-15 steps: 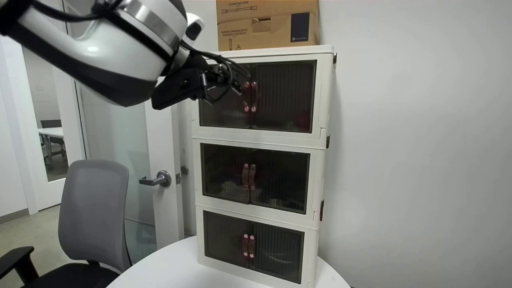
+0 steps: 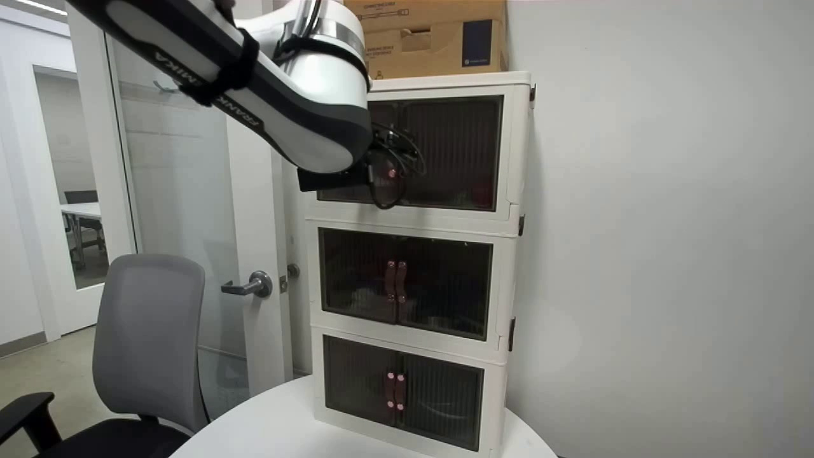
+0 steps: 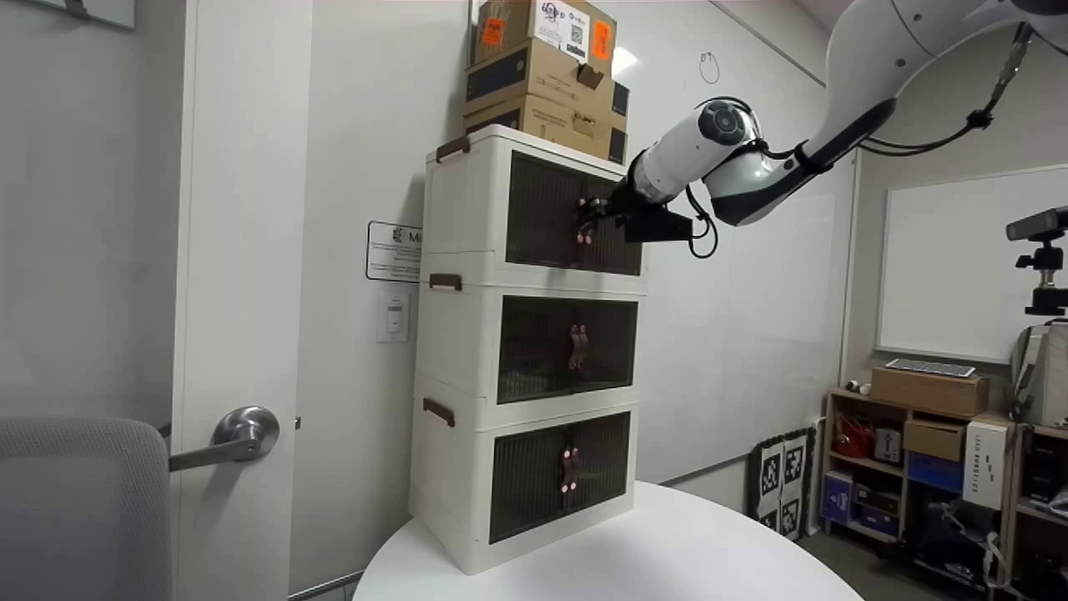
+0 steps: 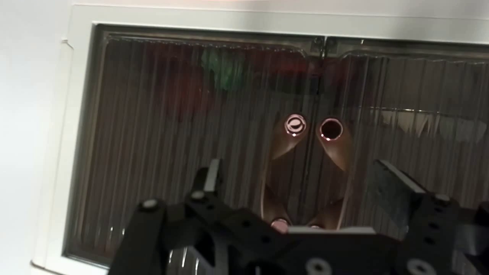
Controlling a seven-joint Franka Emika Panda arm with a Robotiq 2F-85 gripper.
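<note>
A white cabinet (image 3: 462,330) of three stacked units stands on the round table, each with a pair of dark ribbed doors. All the doors appear closed. The top doors (image 2: 454,152) carry two brown curved handles (image 4: 333,149) side by side at their middle seam. My gripper is open in front of these handles, with one finger (image 4: 211,176) on each side of the pair. No contact between fingers and handles can be made out. In exterior view 1 the arm hides most of the top handles; exterior view 2 shows the gripper (image 3: 598,207) close against them.
Cardboard boxes (image 3: 546,90) are piled on the cabinet. The white table (image 3: 691,541) is bare in front of it. A grey chair (image 2: 149,336) and a door handle (image 2: 248,285) are to the left in exterior view 1. Blurred red and green items show through the top doors.
The arm has swung to the right in exterior view 1 and turned, bringing the gripper in front of the top handles, which were in plain sight before. The cabinet doors look unchanged.
</note>
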